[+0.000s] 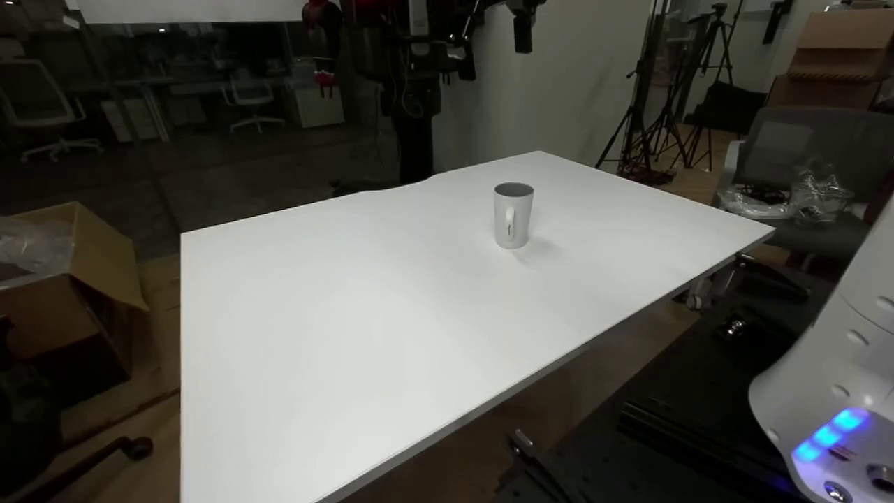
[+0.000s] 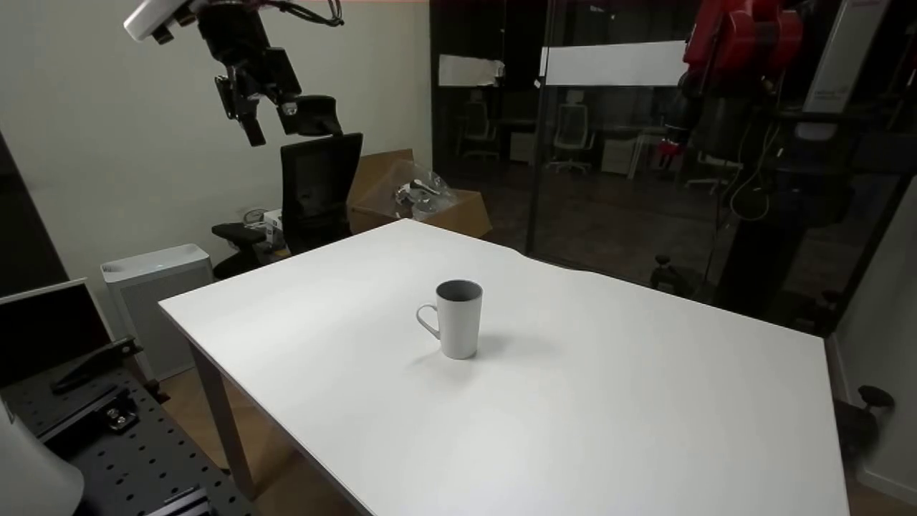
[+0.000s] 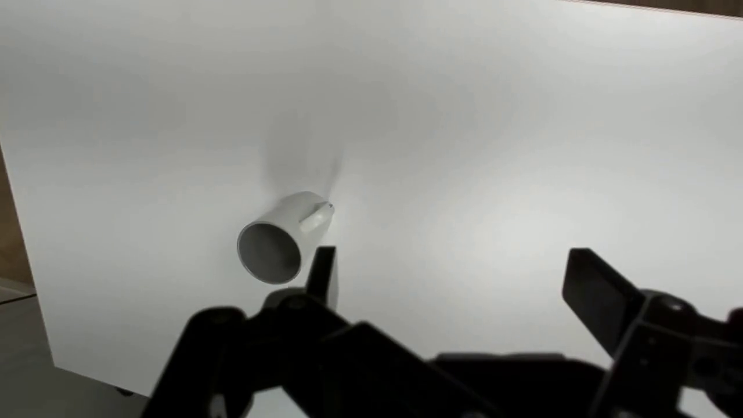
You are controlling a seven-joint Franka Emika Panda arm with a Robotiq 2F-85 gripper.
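A light grey mug (image 1: 513,219) with a darker inside stands upright on the white table. In the second exterior view the mug (image 2: 459,322) has its handle toward the left. High above the table, my gripper (image 2: 253,125) is open and well clear of the mug. From the wrist, the mug (image 3: 289,237) appears beyond and to the left of the left finger (image 3: 321,275). Only bare table shows between the fingertips of my gripper.
Apart from the mug, the white table (image 1: 335,335) is clear. A cardboard box (image 1: 71,285) sits on the floor beside it. The robot's white base (image 1: 838,377) stands off the opposite edge. A black chair (image 2: 318,193) is behind the table.
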